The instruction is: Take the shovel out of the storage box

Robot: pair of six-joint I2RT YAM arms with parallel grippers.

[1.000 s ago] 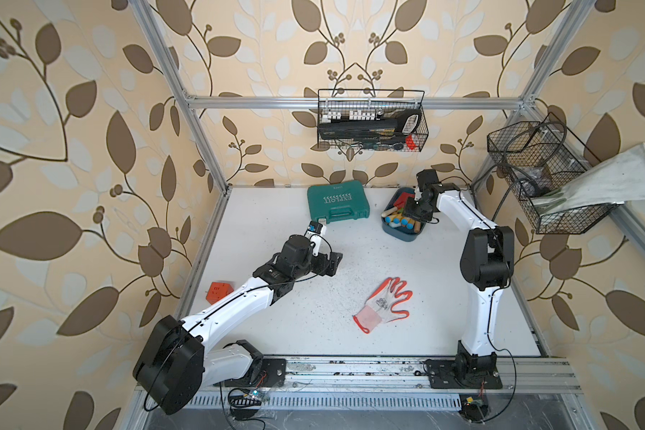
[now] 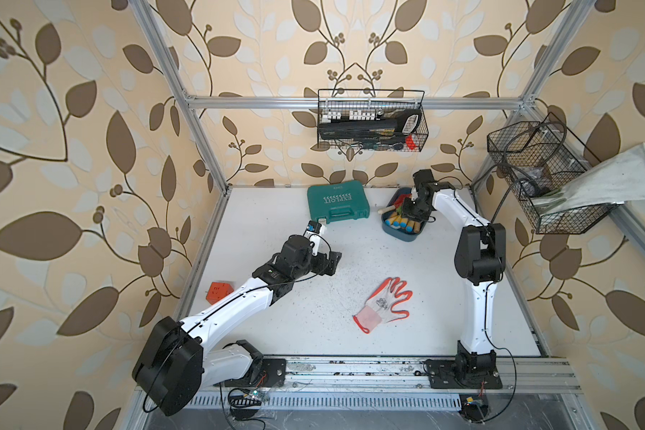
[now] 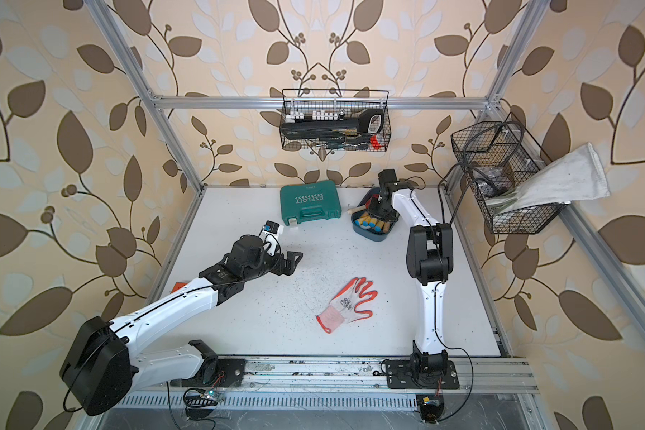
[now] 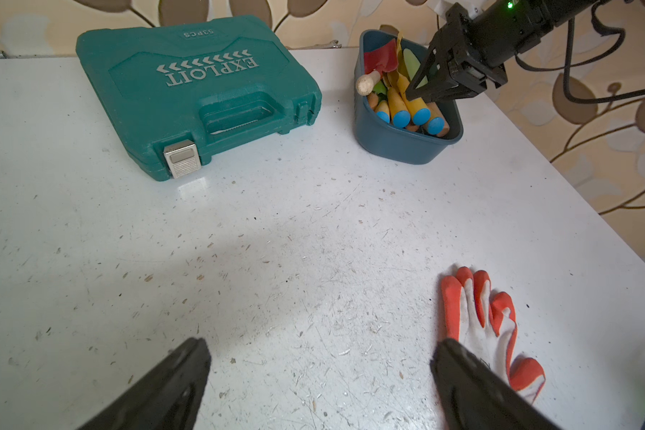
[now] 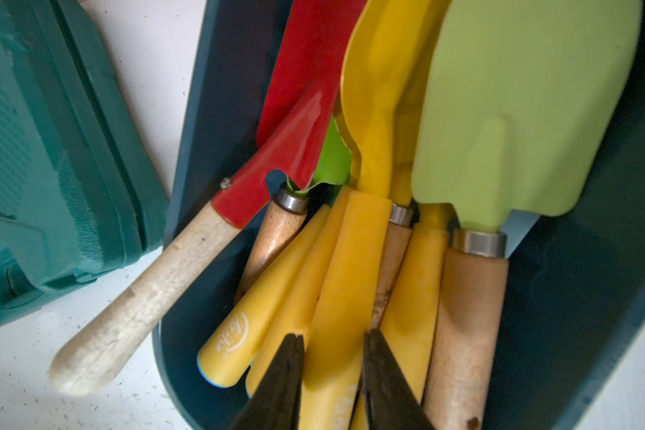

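The dark teal storage box (image 4: 401,147) at the back right holds several shovels: a red one with pale wooden handle (image 5: 143,286), a light green one (image 5: 523,107), and yellow ones (image 5: 369,86). My right gripper is down inside the box, its fingertips either side of a yellow handle near the front, part open; whether they touch it is unclear. My left gripper is open and empty over the table, left of centre and well apart from the box.
A green tool case (image 4: 200,93) lies left of the box. A red-and-white glove (image 2: 380,308) lies front centre. Wire baskets (image 2: 369,125) hang above. The table's middle is clear.
Over the last second my right arm has shifted slightly left over the box. The left arm has not moved.
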